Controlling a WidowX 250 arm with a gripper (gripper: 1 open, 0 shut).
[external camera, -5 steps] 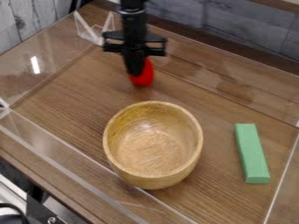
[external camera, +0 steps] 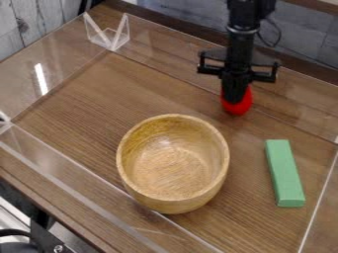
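Observation:
My gripper is at the upper right over the table, shut, just above a small red object that sits low between or beneath its dark fingers; whether it touches or holds it I cannot tell. A large tan bowl stands at the lower middle. A green bar lies at the right.
The wooden table is bare across the left and middle, except for a clear plastic stand at the back left and the bowl. Its left edge and a dark fitting at the lower left corner are in view.
The gripper and red object have moved right over the last second, from the upper middle, and now sit a little lower in view. The bowl and green bar have not moved.

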